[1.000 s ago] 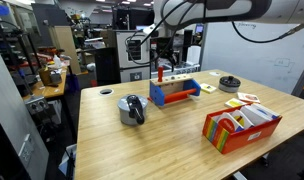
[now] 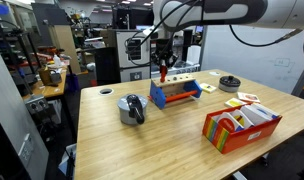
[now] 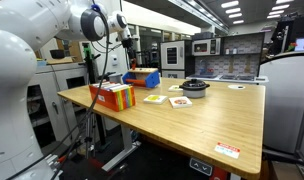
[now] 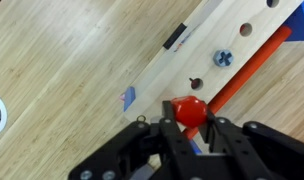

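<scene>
My gripper is shut on a red peg (image 4: 189,112), whose round end shows between the fingertips in the wrist view. Below it lies the pale wooden top of a toy bench (image 4: 157,85) with round holes; a blue-grey screw head (image 4: 223,58) sits in one of them. In exterior view 1 the red peg (image 2: 163,74) stands upright over the bench (image 2: 175,88), which has blue ends and a red bar. Whether the peg's lower end touches the wood or sits in a hole, I cannot tell.
A silver pot (image 2: 131,109) with a black handle stands left of the bench. A red box of toys (image 2: 217,132) sits near the right front edge. A dark lidded pot (image 2: 229,81) and several cards (image 2: 235,102) lie to the right. The front left table is clear.
In exterior view 1 the gripper has come to the red peg over the bench and taken hold of it. The bench, pots and box look unmoved.
</scene>
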